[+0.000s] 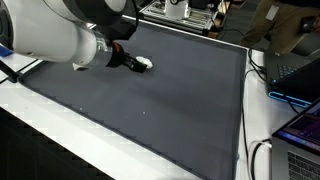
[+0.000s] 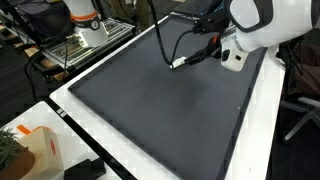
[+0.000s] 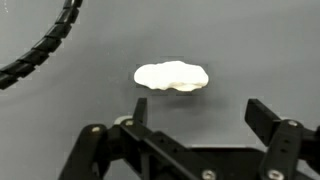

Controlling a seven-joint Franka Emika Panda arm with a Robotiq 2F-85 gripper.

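Observation:
A small white, lumpy object (image 3: 171, 76) lies on the dark grey tabletop, just beyond the fingertips in the wrist view. My gripper is open, its two black fingers wide apart with bare table between them. From the first exterior side, the white object (image 1: 144, 62) shows right beside the gripper (image 1: 136, 67), partly covered by it. The second exterior view has the gripper (image 2: 182, 64) low over the table, with a bit of white (image 2: 178, 62) at its tip.
A black ribbed cable (image 3: 45, 45) crosses the upper left of the wrist view. The dark tabletop (image 1: 190, 110) is clear to the right and front. Laptops (image 1: 290, 120) stand past the table's right edge, and a brown-and-green object (image 2: 14, 155) sits at the lower left.

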